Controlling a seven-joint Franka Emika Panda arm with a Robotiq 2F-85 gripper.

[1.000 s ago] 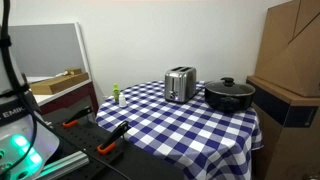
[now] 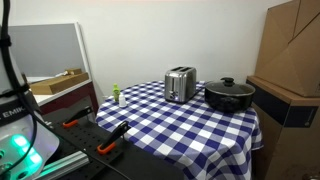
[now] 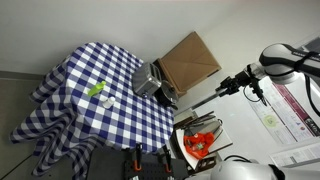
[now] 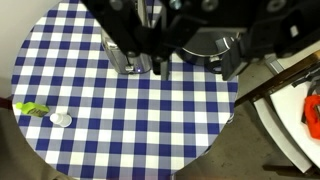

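My gripper shows as dark, blurred fingers at the top of the wrist view, spread apart, with no object visibly held. It hangs high over the table, partly covering the silver toaster (image 4: 122,58) and the black pot. In the first exterior view the toaster (image 2: 180,85) stands on the checkered cloth, left of the lidded pot (image 2: 228,95). At the table's left are a small green bottle (image 2: 116,90) and a white bottle (image 2: 122,100); from above, the green bottle (image 4: 32,108) lies beside the white one (image 4: 61,119).
The blue-white tablecloth (image 4: 130,125) is bare across its front and middle. Black-and-orange clamp-like pieces (image 2: 118,134) sit near the robot base (image 2: 22,145). Brown cardboard (image 2: 284,90) stands right of the table. A tray with a red-orange item (image 3: 198,140) is off to one side.
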